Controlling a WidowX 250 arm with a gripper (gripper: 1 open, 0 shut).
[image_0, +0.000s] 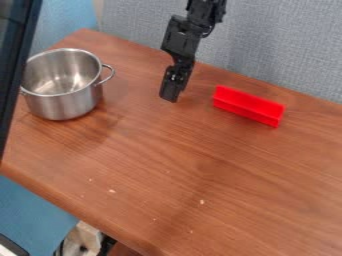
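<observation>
My black gripper (174, 84) hangs above the back middle of the wooden table, at the end of the arm, with its fingers pointing down; it is open, though the gap between the fingers is hard to make out from this angle. To its left stands a steel pot (62, 102) with side handles, its inside empty as far as it shows. To its right lies a red rectangular block (249, 107), apart from the gripper.
The wooden table (187, 190) is clear across its front and middle, apart from small pale specks. A grey textured wall (281, 40) rises behind it. A dark vertical edge cuts across the upper left.
</observation>
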